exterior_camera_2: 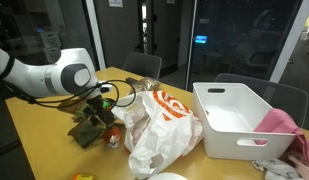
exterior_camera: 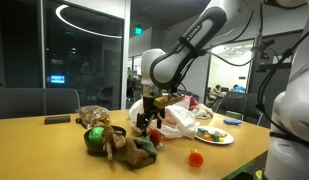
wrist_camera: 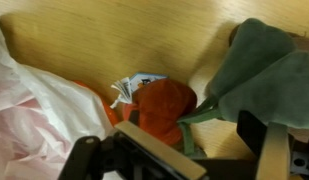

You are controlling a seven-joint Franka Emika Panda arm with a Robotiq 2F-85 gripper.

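My gripper stands open above the table, its fingers apart with nothing held between them. A red plush thing (wrist_camera: 164,108) with a white tag lies under the fingers in the wrist view, toward the left finger. Green cloth-like leaves (wrist_camera: 256,82) reach under the right finger. From the first exterior view, the gripper (exterior_camera: 151,119) hangs low over the red thing (exterior_camera: 156,136) and the dark green thing (exterior_camera: 145,145). The second exterior view shows the red thing (exterior_camera_2: 112,137) just below the gripper, partly hidden.
A white plastic bag (exterior_camera_2: 162,130) lies close beside the red thing. The dark bowl (exterior_camera: 95,144) and brown plush (exterior_camera: 122,143) stand on the other side. An orange-red toy (exterior_camera: 196,159) sits nearer the camera. A white bin (exterior_camera_2: 234,142) is farther off.
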